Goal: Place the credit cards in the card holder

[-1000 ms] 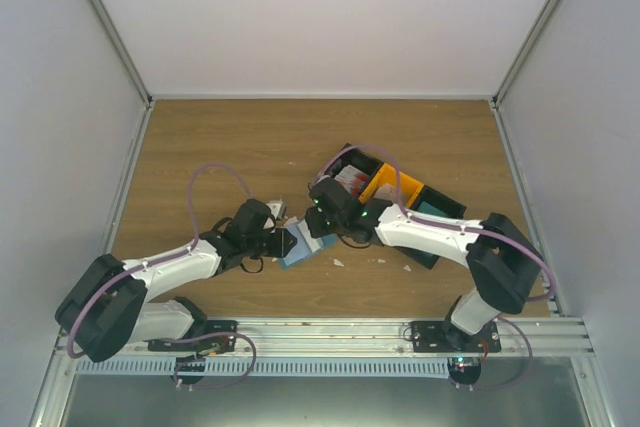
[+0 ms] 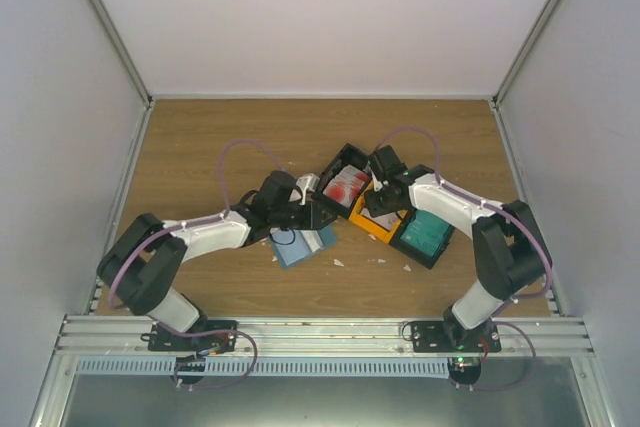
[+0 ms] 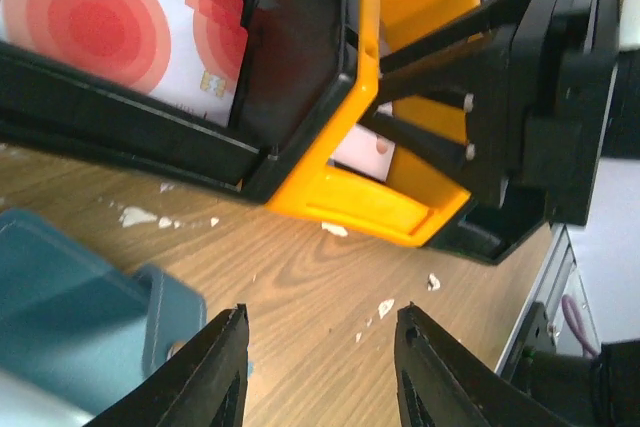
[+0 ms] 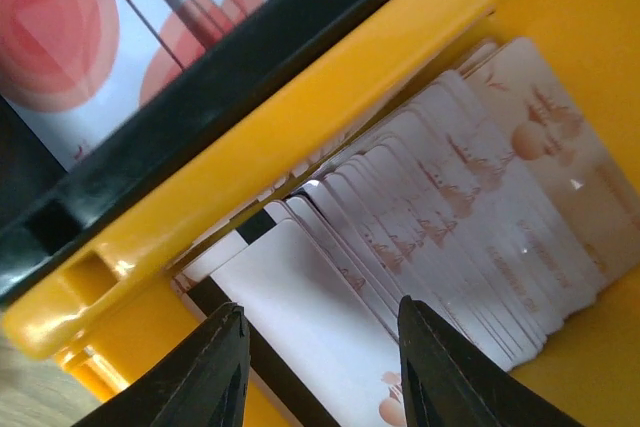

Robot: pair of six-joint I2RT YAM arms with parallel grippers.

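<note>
In the right wrist view, white cards (image 4: 310,322) lie overlapping in the yellow bin (image 4: 230,147), several with pale brown prints. My right gripper is over the nearest card, its fingers parted; whether the fingertips touch it cannot be told. A blue-grey card holder (image 2: 292,247) lies on the table, with a white strip across it; its edge (image 3: 70,292) shows at the left wrist view's lower left. My left gripper hovers right of the holder and in front of the bins, open and empty.
A black bin (image 2: 347,150) with red-and-white cards adjoins the yellow one, and a black bin with green cards (image 2: 428,234) stands on its other side. White scraps (image 3: 138,216) dot the wood. The table's back is clear.
My right gripper has moved from above the holder rightward to the yellow bin. My left gripper has moved right and a little toward the back, closer to the bins.
</note>
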